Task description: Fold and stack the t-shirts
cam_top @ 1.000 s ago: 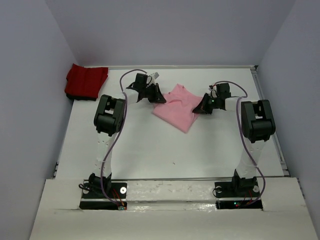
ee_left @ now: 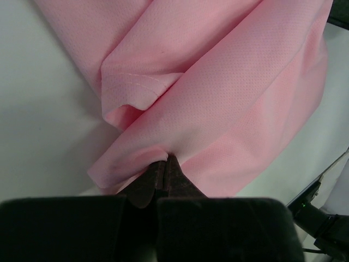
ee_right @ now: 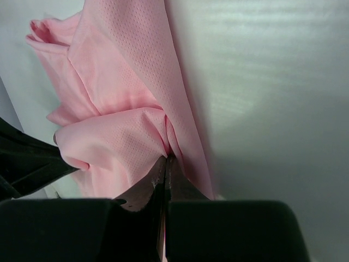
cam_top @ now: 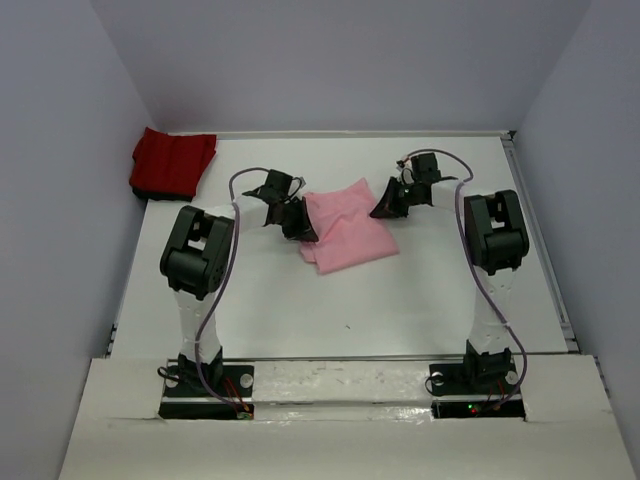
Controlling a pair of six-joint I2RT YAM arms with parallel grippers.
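Observation:
A pink t-shirt point(cam_top: 348, 230) lies bunched and folded on the middle of the white table. My left gripper point(cam_top: 305, 232) is at its left side; in the left wrist view its shut fingertips point(ee_left: 172, 172) pinch a folded edge of the pink cloth. My right gripper point(cam_top: 380, 210) is at the right side; in the right wrist view it is shut on a crease of the same cloth point(ee_right: 125, 136), beside a long folded edge.
A folded red and black cloth point(cam_top: 172, 162) lies at the back left corner of the table point(cam_top: 350, 315). The front part of the table is clear.
Both grippers have moved with the pink t-shirt, the left one toward the front and left, the right one toward the left. The shirt has turned and shifted with them.

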